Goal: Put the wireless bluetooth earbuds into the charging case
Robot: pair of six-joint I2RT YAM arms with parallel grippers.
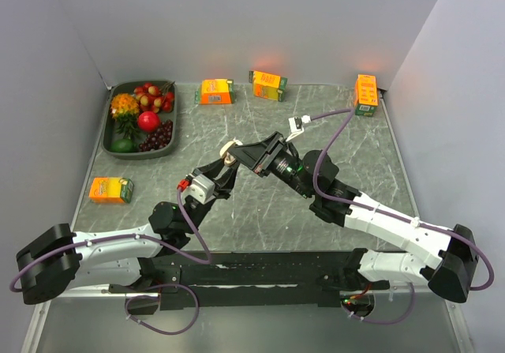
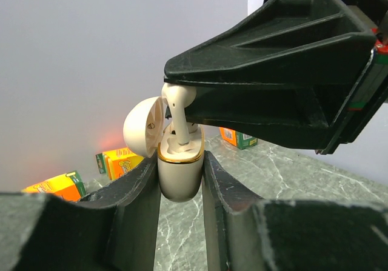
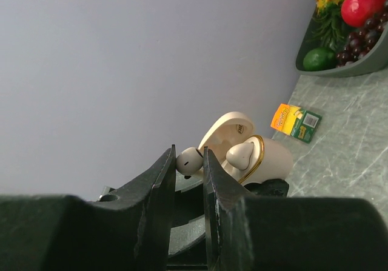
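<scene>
The white charging case (image 2: 180, 177), gold-rimmed with its lid (image 2: 140, 127) open, is held upright in my left gripper (image 1: 228, 171), which is shut on its body. My right gripper (image 1: 243, 151) is above the case, shut on a white earbud (image 2: 178, 99), whose stem points down into the case's opening in the left wrist view. In the right wrist view the earbud (image 3: 189, 160) sits at the fingertips, and a second earbud (image 3: 239, 154) shows in the case behind it.
A fruit tray (image 1: 136, 154) stands at the back left. Several orange-green boxes lie around: at left (image 1: 110, 189), at the back (image 1: 215, 92) (image 1: 268, 85) and at right (image 1: 365, 94). The middle of the marble table is clear.
</scene>
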